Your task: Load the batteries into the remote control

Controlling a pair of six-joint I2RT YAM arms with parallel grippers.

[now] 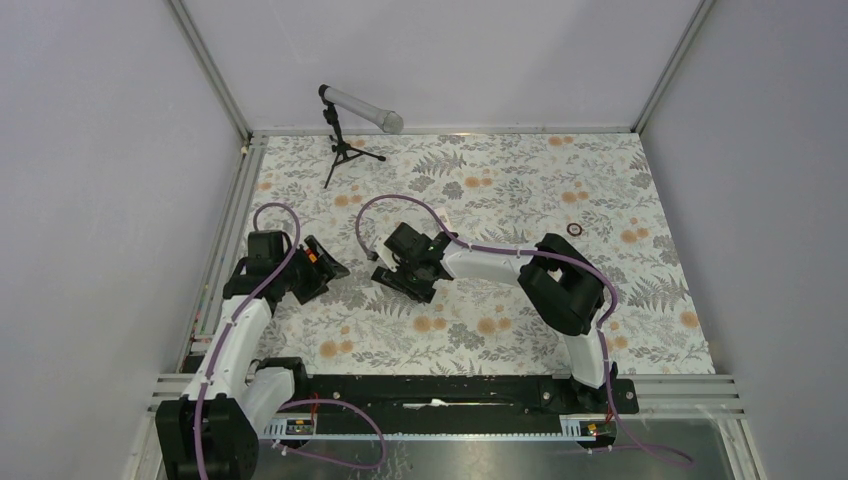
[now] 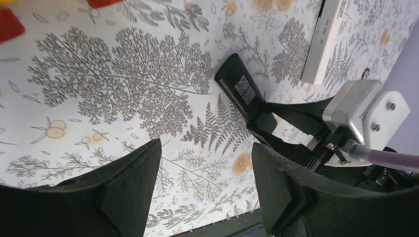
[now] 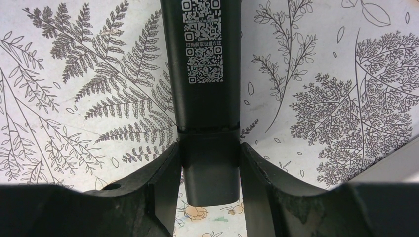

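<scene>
The remote control is a slim black slab with two QR codes showing in the right wrist view. My right gripper is shut across its end section, below a seam; in the left wrist view the same remote juts out from those fingers. Whether it touches the table is hard to tell. To its left in the top view, my left gripper stands open, with bare patterned cloth between its fingertips in the left wrist view. Red pieces and a bit of yellow, perhaps batteries, are cut off at that view's upper left.
A white box lies beyond the remote, close to the right gripper. At the back left stands a small tripod with a silvery tube on it. A small dark ring lies on the right half of the table, which is otherwise mostly clear.
</scene>
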